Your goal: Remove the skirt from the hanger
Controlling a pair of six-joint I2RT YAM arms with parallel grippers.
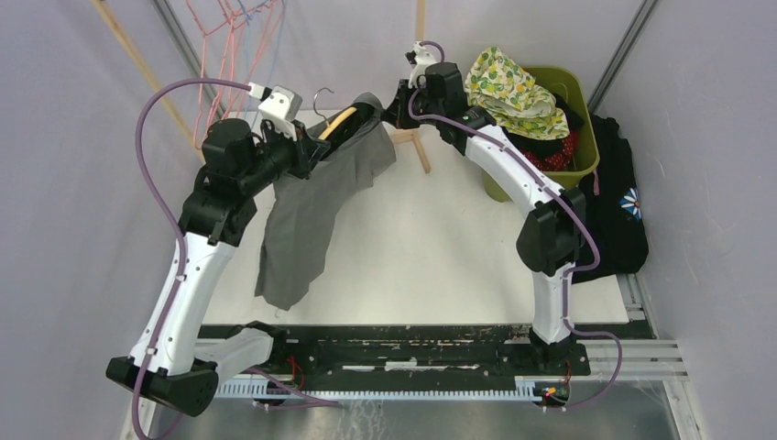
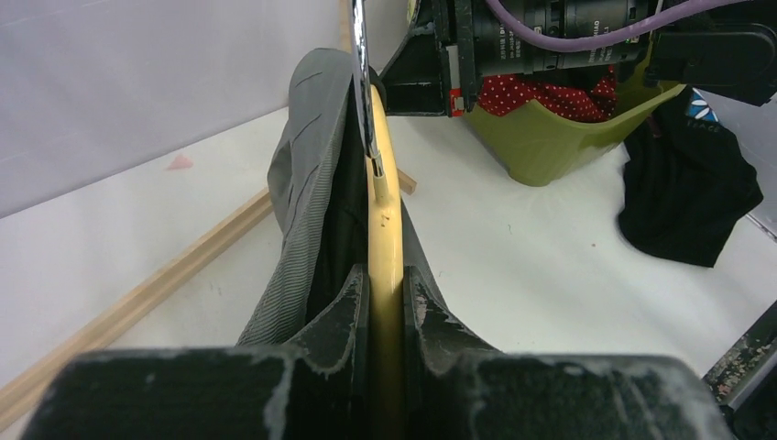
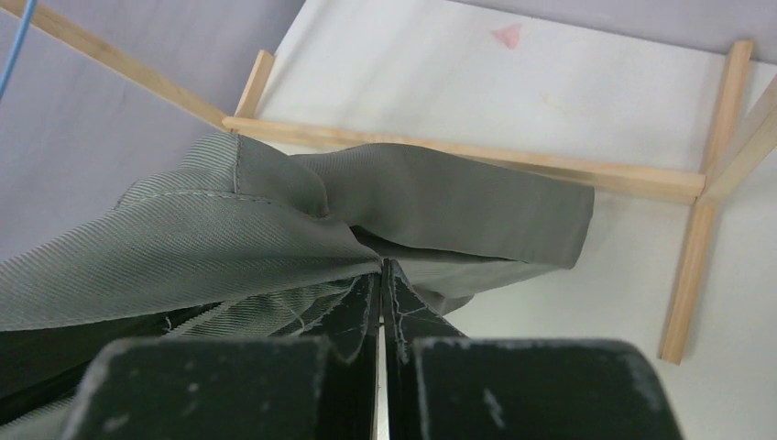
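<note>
The grey skirt (image 1: 298, 229) hangs around the yellow hanger (image 1: 337, 123), whose metal hook points up, and drapes down-left in the top view. My left gripper (image 1: 317, 148) is shut on the hanger, seen running upright between the fingers in the left wrist view. My right gripper is shut at the skirt's upper edge (image 3: 202, 229), beside the hanger's far end in the top view; whether cloth is pinched between its fingertips is hard to tell.
An olive bin (image 1: 495, 190) of clothes stands at the back right, with black clothing (image 1: 616, 238) beside it. Coloured hangers (image 1: 224, 55) hang at the back left above a wooden stand. The table's middle is clear.
</note>
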